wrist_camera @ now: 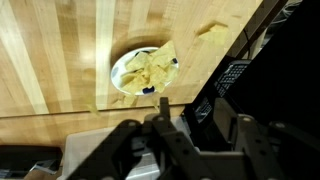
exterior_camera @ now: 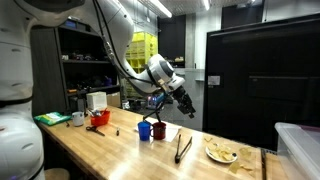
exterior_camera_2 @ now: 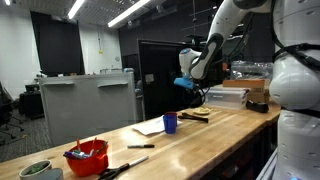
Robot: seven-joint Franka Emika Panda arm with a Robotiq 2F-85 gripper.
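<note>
My gripper (exterior_camera: 187, 104) is raised over the far right part of the table, apart from everything below, with nothing seen hanging from it. Its fingers look parted, though small. A long dark tool (exterior_camera: 183, 149), perhaps tongs, stands or lies on the table below and a little left of the plate. Exterior view 2 has a dark item (exterior_camera_2: 190, 119) beside the blue cup, probably the same tool. Yellow chips (wrist_camera: 152, 72) fill much of a white plate (wrist_camera: 118, 73). Loose chips lie around it, one chip (wrist_camera: 213, 35) well away. The gripper's fingertips are not clear in the wrist view.
A blue cup (exterior_camera: 144, 131) and a dark red mug (exterior_camera: 159, 131) stand left of the tool, near white paper (exterior_camera_2: 150, 127). Farther off is a red basket (exterior_camera_2: 86, 158) of utensils. A white bin (exterior_camera: 300, 145) borders the right side. The near middle tabletop is clear.
</note>
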